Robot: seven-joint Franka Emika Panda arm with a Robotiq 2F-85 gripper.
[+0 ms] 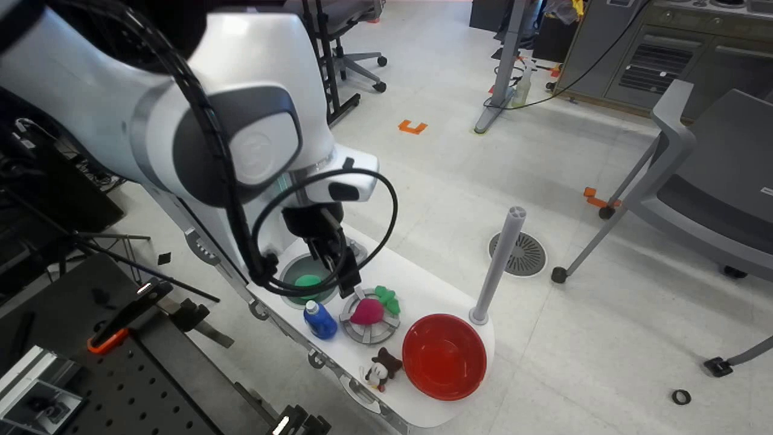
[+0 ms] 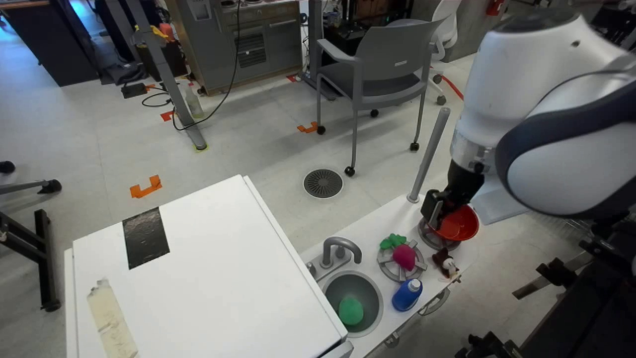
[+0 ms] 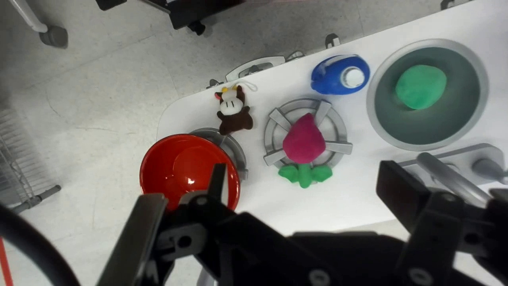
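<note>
My gripper stands open above the white toy-kitchen counter, nothing between its widely spread fingers. Below it, on the grey burner, lies a magenta plush radish or beet (image 3: 303, 140) with green leaves (image 3: 304, 175). A red bowl (image 3: 164, 162) rests partly over the other burner, its lower edge hidden by the left finger in the wrist view. In exterior view 2 the gripper (image 2: 436, 210) overlaps that bowl (image 2: 468, 226). A brown-and-white cow plush (image 3: 233, 112) lies beside the bowl. The blue bottle (image 3: 335, 76) stands near the sink, which holds a green rounded object (image 3: 421, 86).
The grey faucet (image 3: 447, 178) rises behind the sink (image 3: 405, 126), close to the right finger. A grey post (image 1: 498, 264) stands at the counter's back edge. A tall white cabinet (image 2: 208, 268) adjoins the sink end. Bare counter lies behind the burner.
</note>
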